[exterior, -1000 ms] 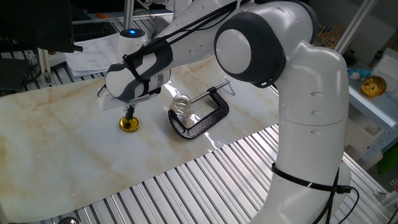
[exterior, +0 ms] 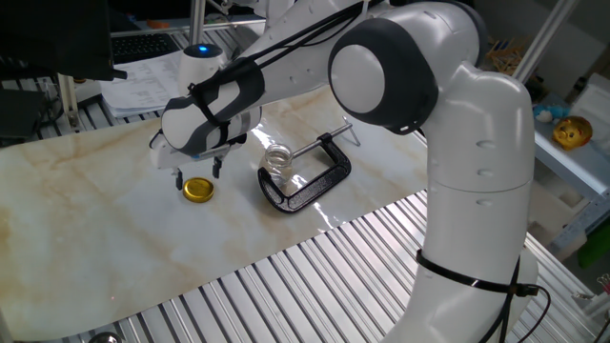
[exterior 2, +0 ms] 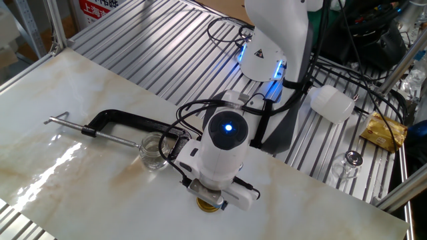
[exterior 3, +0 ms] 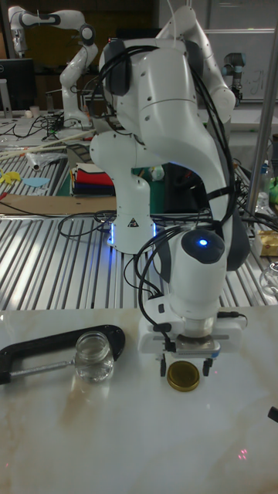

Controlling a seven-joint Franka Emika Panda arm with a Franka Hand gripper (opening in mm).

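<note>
A round gold lid lies flat on the marbled tabletop. Just above it my gripper stands wide open, its two dark fingers spread with nothing held. In the third exterior view the fingers of the gripper are to either side of the lid, at its far edge. From the second exterior view the hand covers most of the lid. A clear glass jar stands upright and uncovered, held beside the black C-clamp; whether the clamp grips it tightly I cannot tell.
The clamp's screw rod sticks out over the table on the jar's far side from my hand. Slatted metal decking borders the tabletop. Bare table surrounds the lid.
My fingers were together over the lid about a second ago, and are wide apart now. The lid, jar and clamp have stayed in place.
</note>
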